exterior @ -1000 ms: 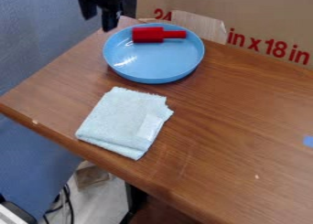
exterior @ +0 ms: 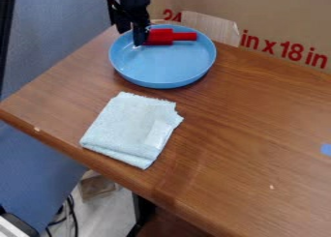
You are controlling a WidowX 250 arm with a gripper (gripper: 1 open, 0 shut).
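Observation:
A red cylindrical object (exterior: 172, 37) lies in a round blue plate (exterior: 162, 69) at the back of the wooden table. My black gripper (exterior: 141, 34) is down at the plate's left side, by the left end of the red object. Whether it is open or shut, and whether it touches the object, I cannot tell. A folded pale blue cloth (exterior: 131, 128) lies on the table in front of the plate.
A cardboard box (exterior: 272, 23) stands behind the table. The right and front of the tabletop (exterior: 246, 154) are clear apart from a small blue patch at the right edge. The table's left edge drops toward a blue surface.
My gripper has moved down and to the right, from above the plate's left rim to beside the red object. The plate and cloth look unmoved.

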